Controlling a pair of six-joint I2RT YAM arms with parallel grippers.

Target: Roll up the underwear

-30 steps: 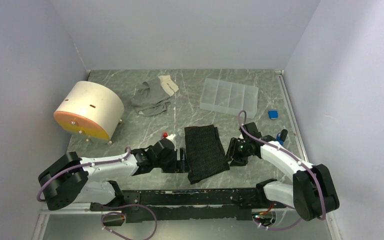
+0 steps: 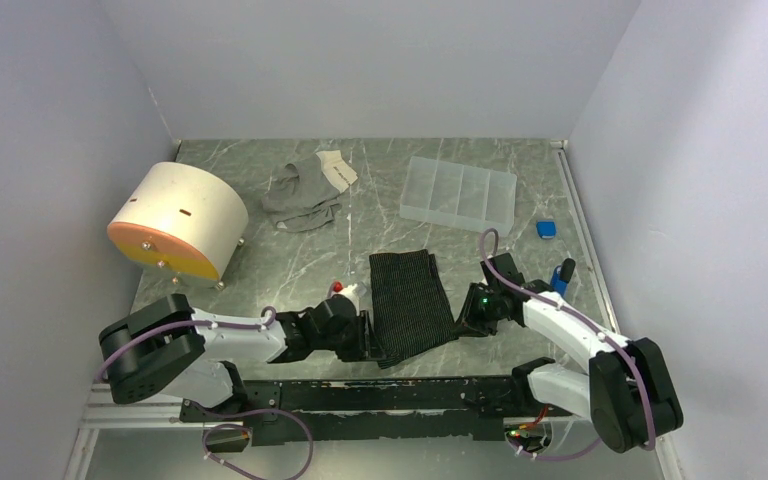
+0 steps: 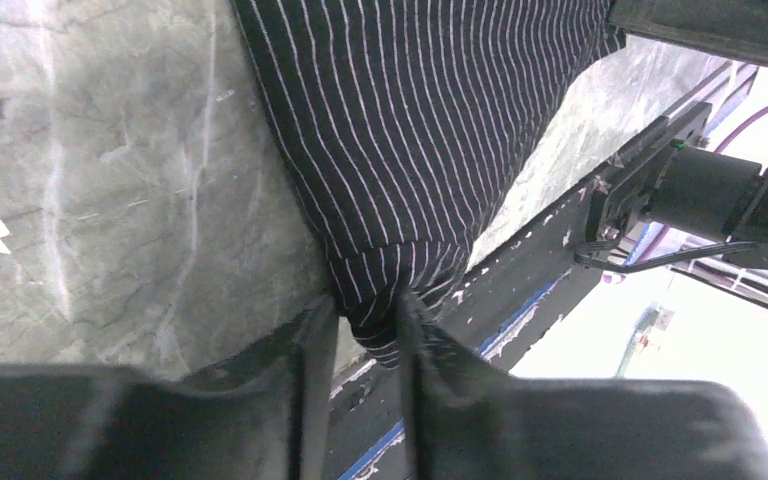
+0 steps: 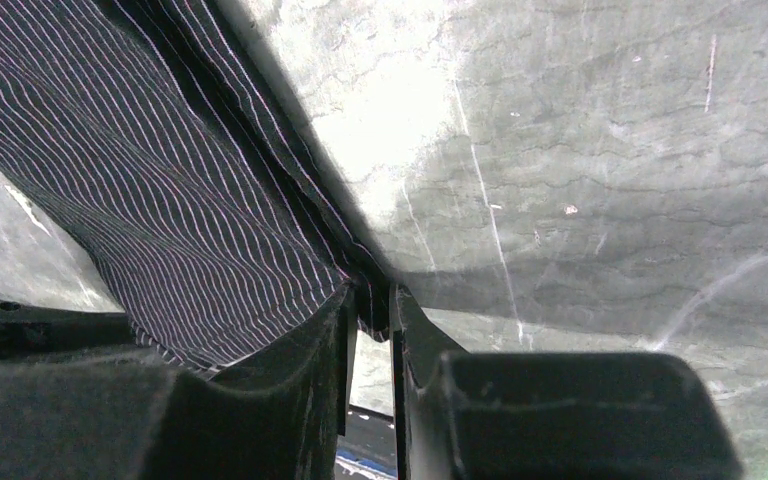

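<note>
The dark pinstriped underwear [image 2: 408,295] lies flat near the table's front edge, folded into a long shape. At its lower left corner my left gripper [image 2: 368,345] is low, its blurred fingers either side of the narrow bunched end in the left wrist view, partly open [image 3: 360,330]. My right gripper [image 2: 470,320] is shut on the underwear's lower right corner, with folded cloth between its fingertips in the right wrist view [image 4: 372,310].
A grey garment [image 2: 300,200] lies at the back left beside a white cylinder [image 2: 175,215]. A clear divided box [image 2: 457,190] and a small blue item [image 2: 546,228] are at the back right. Bare table surrounds the cloth.
My left gripper has moved right and down onto the cloth's lower left corner. My right gripper has lowered slightly onto the lower right corner.
</note>
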